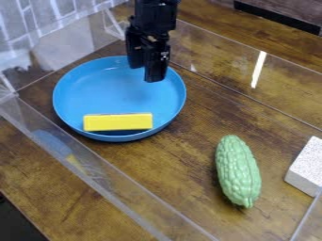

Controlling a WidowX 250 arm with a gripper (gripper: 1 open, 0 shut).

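Note:
My black gripper (147, 61) hangs at the top centre, over the back of a blue plate (113, 89); whether its fingers are open or shut is hard to tell. A yellow block (117, 121) lies in the front part of the plate. To the right, a green bitter melon (238, 170) lies on the wooden surface.
A white block (306, 168) sits at the right edge. Clear plastic walls run along the left and right of the wooden table (189, 207). The wood between the plate and the melon is clear.

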